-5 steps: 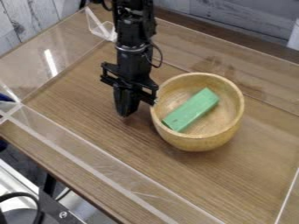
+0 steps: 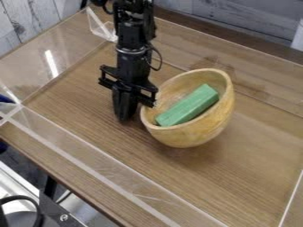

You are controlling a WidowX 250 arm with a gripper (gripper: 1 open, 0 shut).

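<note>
My black gripper [image 2: 126, 99] hangs low over the wooden table, pressed close against the left side of a wooden bowl [image 2: 206, 129]; its fingertips are dark and partly hidden, and I see nothing clearly held between them. The bowl is tilted, with a green block [image 2: 187, 105] lying inside it at a slant.
The wooden table [image 2: 130, 177] is clear in front and to the right. Clear plastic panels run along its left and front edges. Cables lie at the lower left, and a pale wall stands behind.
The bowl has tilted up on its side and shifted a little left, the green block with it. My gripper has moved slightly left.
</note>
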